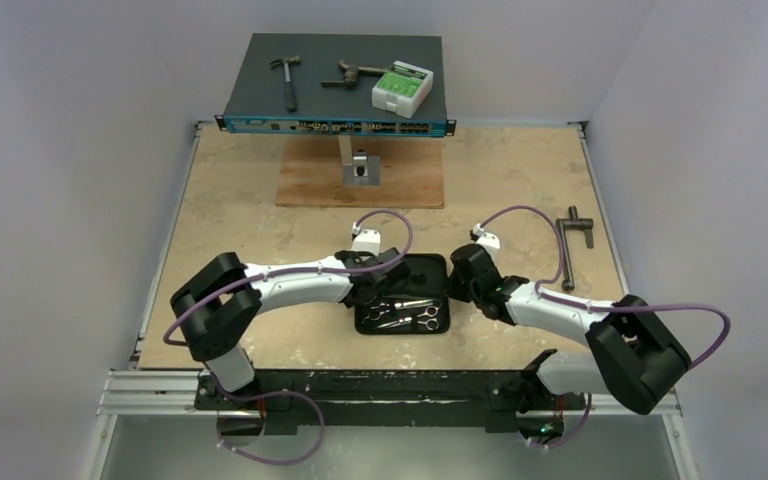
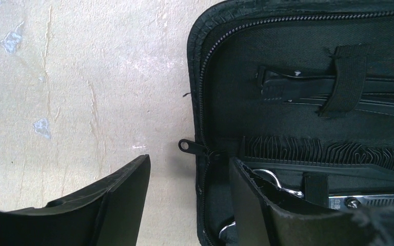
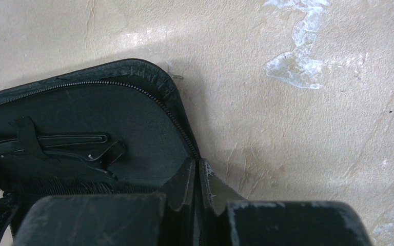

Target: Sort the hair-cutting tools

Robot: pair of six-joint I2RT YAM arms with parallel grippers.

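The black zip case (image 1: 428, 268) lies open on the table, its lid half toward the back. Strapped scissors (image 1: 428, 318) show in its front half, and a dark folding tool (image 2: 292, 84) sits under a loop in the lid. At the case's left edge, my left gripper is open, one finger over the table and the other over the case. The zipper pull (image 2: 189, 147) sticks out just beyond the gap between them, untouched as far as I can see. My right gripper is shut on the case's right edge, where zipper and rim meet at its tips.
A rack unit (image 1: 345, 85) with two hammers and a white-green box (image 1: 403, 88) stands at the back. A dark faucet lies at the far right. Bare table (image 1: 250, 180) surrounds the case.
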